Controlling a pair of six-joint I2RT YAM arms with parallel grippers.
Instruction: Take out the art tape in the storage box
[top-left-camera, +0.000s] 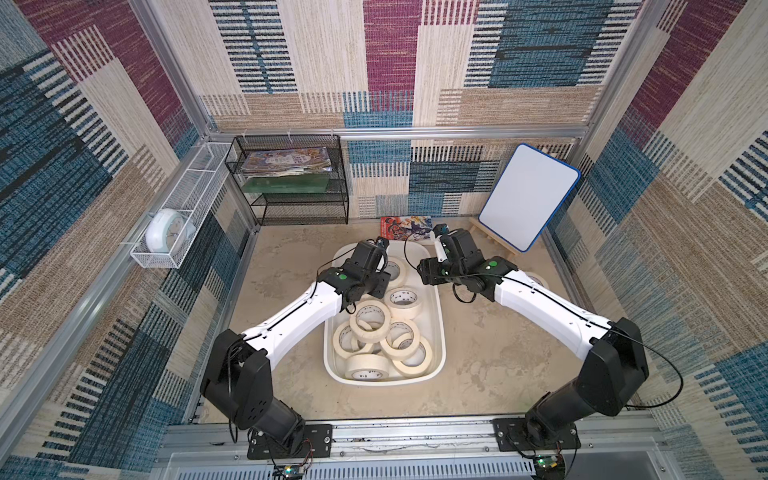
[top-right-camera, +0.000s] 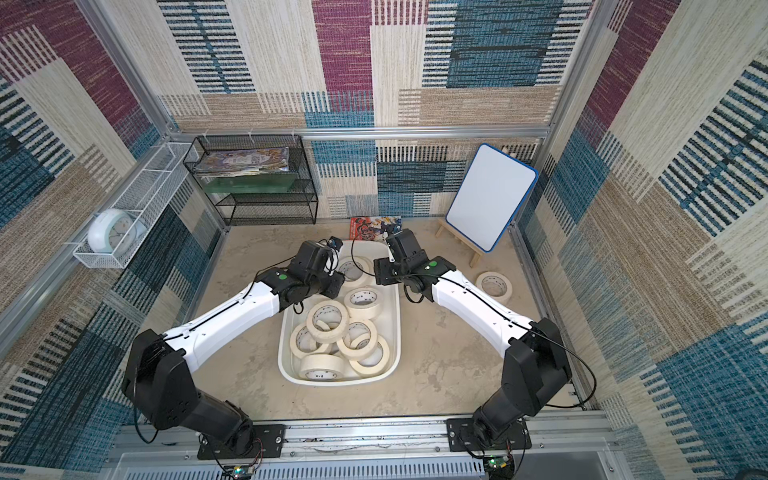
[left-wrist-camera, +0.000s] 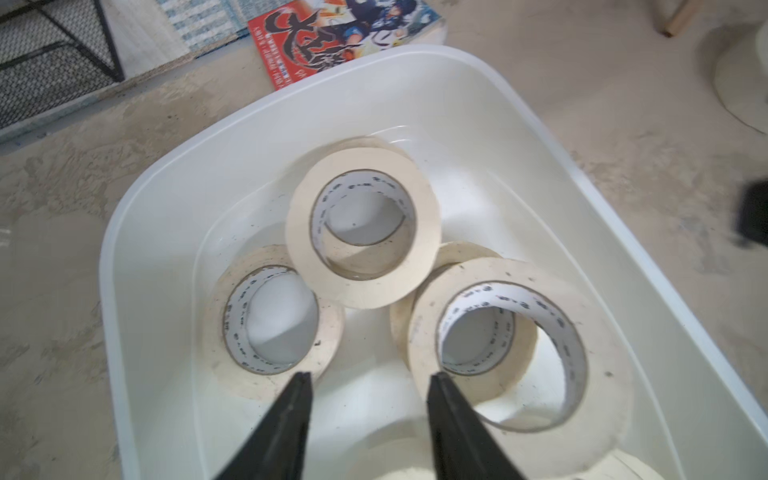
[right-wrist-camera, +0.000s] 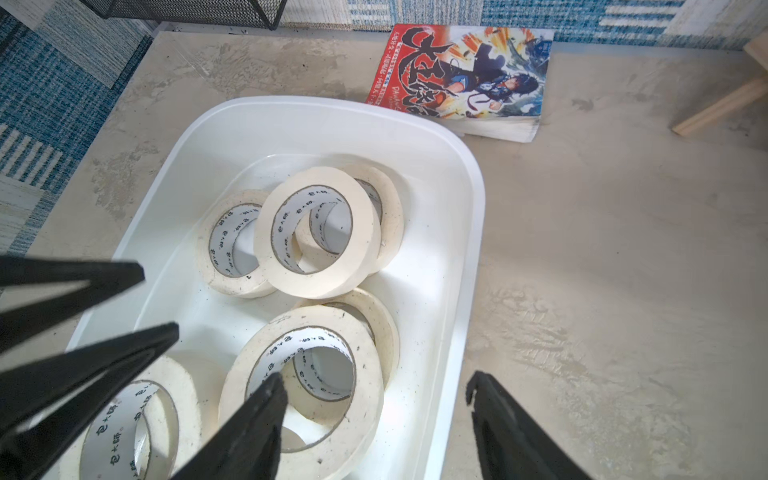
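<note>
Rolls of cream art tape lie piled in the white storage box (top-right-camera: 284, 352). At the far end, one roll (right-wrist-camera: 365, 236) rests tilted across others, and a nearer roll (right-wrist-camera: 366, 392) leans on another. My left gripper hangs over the box's left part with its fingers apart, no tape held between them; these fingers (right-wrist-camera: 136, 348) also show in the right wrist view. Above the box's right wall, my right gripper stands open and empty. One tape roll (top-right-camera: 482, 280) lies on the table outside the box, to the right.
A colourful book (right-wrist-camera: 480, 80) lies just behind the box. The black wire rack (top-left-camera: 304, 220) stands at the back left, and a whiteboard (top-left-camera: 528, 196) on a wooden easel at the back right. Bare table (right-wrist-camera: 608, 320) extends right of the box.
</note>
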